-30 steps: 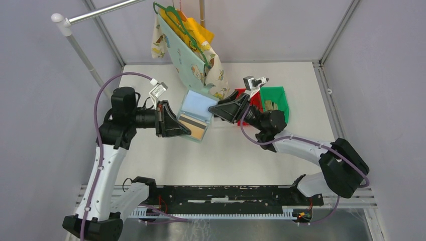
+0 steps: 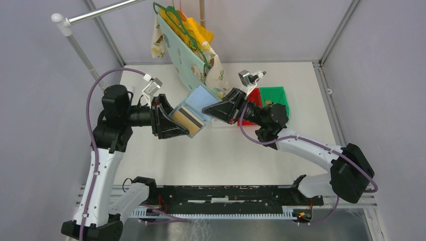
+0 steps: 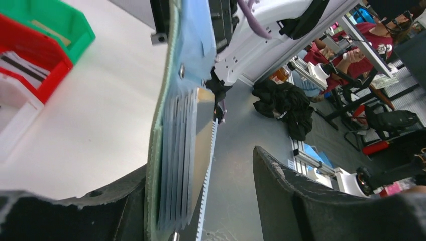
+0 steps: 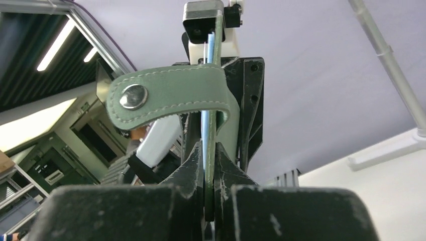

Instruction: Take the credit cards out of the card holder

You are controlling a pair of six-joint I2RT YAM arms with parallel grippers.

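An open card holder (image 2: 200, 99) is held in mid-air between the grippers, a light blue half and a half with a tan, black-striped card (image 2: 187, 119). In the left wrist view, several clear sleeves (image 3: 178, 155) show edge-on beside the card. My right gripper (image 2: 211, 111) is shut on the holder's blue end; the right wrist view shows its green edge between the fingers and a snap strap (image 4: 166, 90). My left gripper (image 2: 172, 125) stands open at the striped end, with the holder between its fingers, near one of them in the left wrist view.
Red (image 2: 246, 120), green (image 2: 274, 93) and white boxes (image 3: 15, 115) stand on the table at back right. Hanging clothes (image 2: 181, 45) on a rack fill the back left. The front of the white table (image 2: 216, 160) is clear.
The holder has tilted, its striped end a little further left, and my left arm has shifted slightly left. My right gripper has moved and turned slightly, still shut on the holder.
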